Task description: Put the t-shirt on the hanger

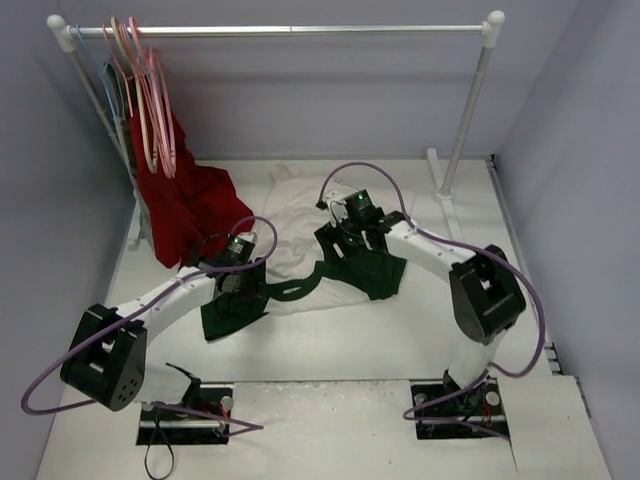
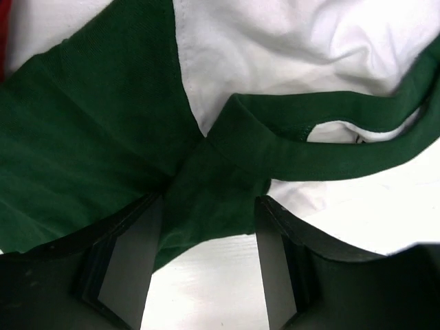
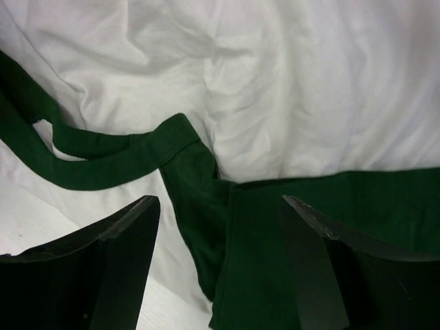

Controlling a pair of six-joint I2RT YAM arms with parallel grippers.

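A white t-shirt with dark green sleeves and collar lies on the table, its neck toward the front. My left gripper is open above the shoulder seam, between the left green sleeve and the green collar; nothing is held. Over the other shoulder my right gripper stands open, the right green sleeve below its fingers and the collar to its left. Several hangers, among them a pink hanger, hang at the rack's left end.
A red garment hangs at the left and spreads onto the table beside the shirt. The rack's horizontal rail is bare from its middle to the right post. White table is clear in front of the shirt.
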